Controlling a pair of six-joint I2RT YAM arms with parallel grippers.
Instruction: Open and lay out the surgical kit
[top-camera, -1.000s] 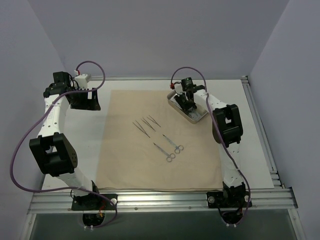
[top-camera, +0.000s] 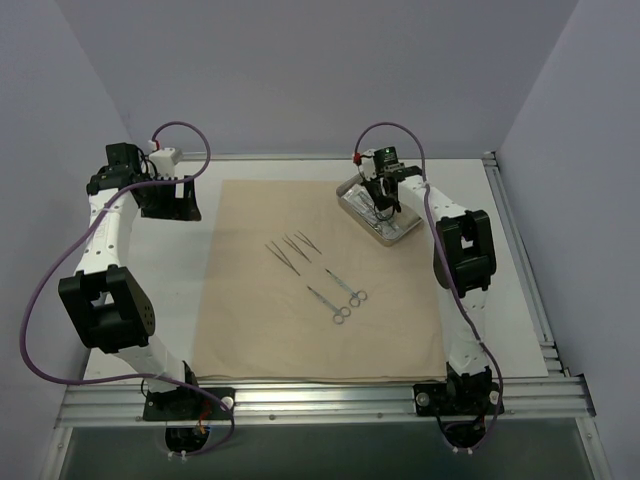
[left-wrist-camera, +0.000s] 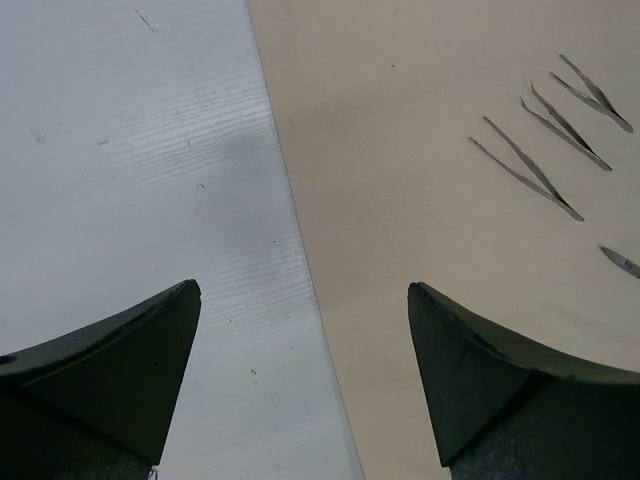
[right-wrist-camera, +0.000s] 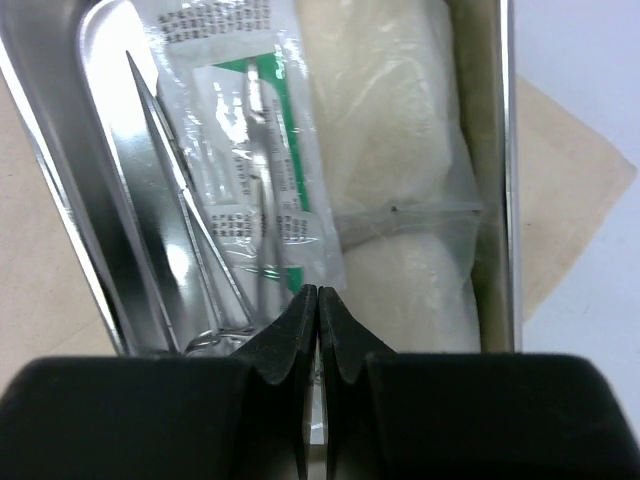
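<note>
My right gripper is shut over the steel tray (right-wrist-camera: 508, 190), a slim metal instrument held by the handle end between its fingertips. Below it in the right wrist view are two slim metal instruments, one (right-wrist-camera: 265, 165) hanging from the gripper above a printed clear packet (right-wrist-camera: 235, 105), the other (right-wrist-camera: 175, 170) lying on the tray's left side. My fingers hide their near ends. On the tan cloth lie several tweezers (top-camera: 283, 257) and two pairs of scissors (top-camera: 325, 301) in the top view. My left gripper stands open and empty above the cloth's left edge.
Pale, clear-bagged packs (right-wrist-camera: 380, 110) fill the tray's right side. The tan cloth (top-camera: 250, 340) is bare along its left and front, and white table (top-camera: 175, 300) shows left of it.
The left arm and the instruments on the cloth look unmoved.
</note>
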